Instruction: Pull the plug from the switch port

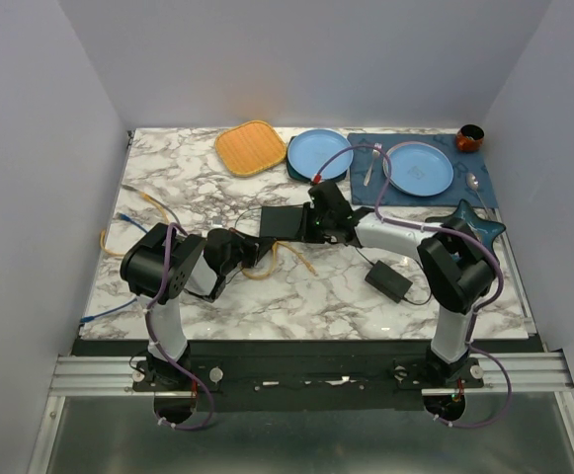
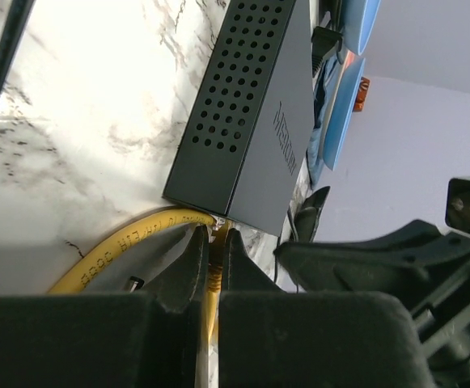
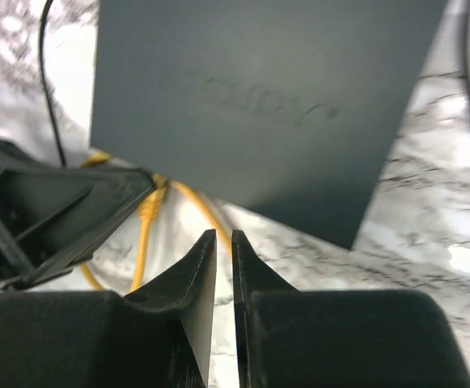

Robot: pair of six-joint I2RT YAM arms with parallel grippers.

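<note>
The black switch (image 1: 282,223) lies flat on the marble table. My left gripper is shut on the yellow cable's plug (image 2: 215,257) at the switch's front edge, its fingers closed around the plug's sides. Whether the plug's front end still sits in the port is hidden. A second yellow cable (image 2: 129,236) curves up to the same edge. In the right wrist view the switch (image 3: 251,97) fills the upper part, and my right gripper hangs by its front edge, tips nearly together, nothing between them.
A black adapter (image 1: 388,280) with a thin cord lies right of the switch. Blue plates (image 1: 320,152), a placemat (image 1: 366,178) and an orange board (image 1: 250,148) are behind. Loose cables lie at the left. Front table is largely clear.
</note>
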